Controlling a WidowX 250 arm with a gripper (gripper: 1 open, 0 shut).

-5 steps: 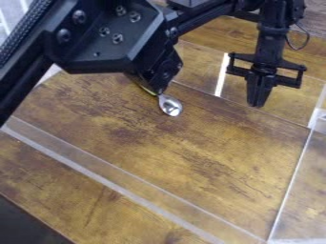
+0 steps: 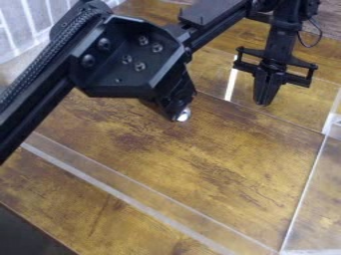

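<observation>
My gripper hangs at the upper right over the wooden table, its narrow black fingers pointing down and shut, with nothing visible between them. A shiny metal object, perhaps a spoon's bowl, lies on the wood left of the gripper, mostly hidden behind the large black arm joint in the foreground.
The wooden table is clear across the middle and front. Pale translucent strips run along it at the lower left and right. A white slatted structure stands at the upper left, and a dark edge fills the lower left corner.
The foreground arm joint has shifted down over the metal object, hiding more of it and its yellow part. The gripper at the right has moved slightly up and left.
</observation>
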